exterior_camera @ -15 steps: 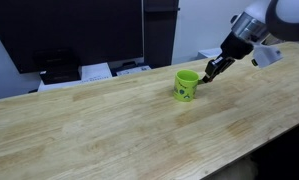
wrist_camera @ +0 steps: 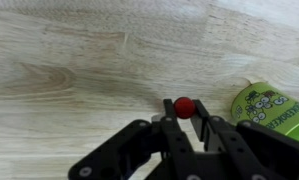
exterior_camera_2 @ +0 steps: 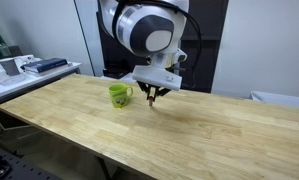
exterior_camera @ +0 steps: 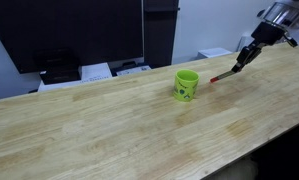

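Observation:
A slim stick-like object with a red end [exterior_camera: 213, 80], perhaps a marker, is in my gripper [exterior_camera: 237, 68], which is shut on it. In the wrist view the object's red round end [wrist_camera: 185, 107] shows between the dark fingers, pointing away from the camera. Its end hangs near the table; whether it touches the wood I cannot tell. A bright green mug with printed faces [exterior_camera: 186, 85] stands upright on the table, apart from the held object. From exterior view 2 the mug [exterior_camera_2: 120, 95] is left of my gripper [exterior_camera_2: 151, 91]. The mug's inside is hard to make out.
Most of the wooden table [exterior_camera: 99, 125] is bare, with free room in front of the mug. Behind it stand a dark monitor [exterior_camera: 64, 30] and a keyboard or similar dark and white items [exterior_camera: 94, 73]. A white tray [exterior_camera_2: 279, 100] sits at the far right in exterior view 2.
My gripper has drawn back to the right in exterior view 1, away from the mug. The red end of the held object now shows; earlier it did not. The mug stays in place.

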